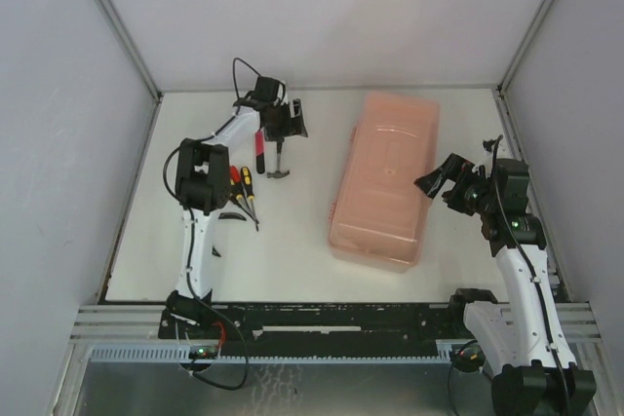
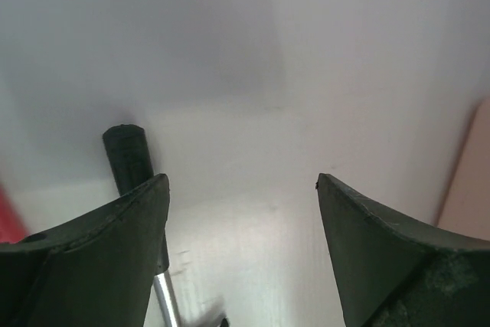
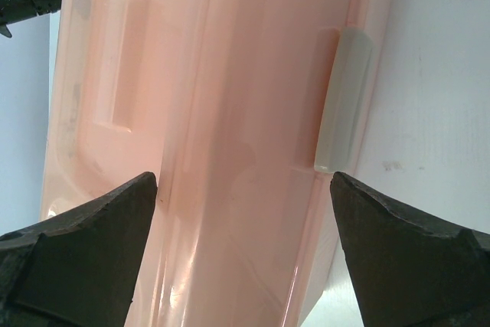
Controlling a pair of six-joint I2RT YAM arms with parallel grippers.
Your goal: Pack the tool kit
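A hammer (image 1: 278,173) lies on the table with its black handle running up under my left gripper (image 1: 290,122). Seen from the left wrist, the handle (image 2: 129,157) passes beneath the left-hand finger, and a wide gap with only bare table separates the two fingertips. The closed pinkish tool case (image 1: 385,182) stands at a slant on the right half. My right gripper (image 1: 436,188) hovers at its right edge, open, the case (image 3: 237,112) filling much of its wrist view; contact cannot be judged.
A red-handled tool (image 1: 259,151) lies just left of the hammer. Yellow-black (image 1: 246,180) and red (image 1: 235,173) screwdrivers and dark pliers (image 1: 232,215) lie nearer, partly hidden by my left arm. Clear table (image 1: 283,250) stretches between them and the case.
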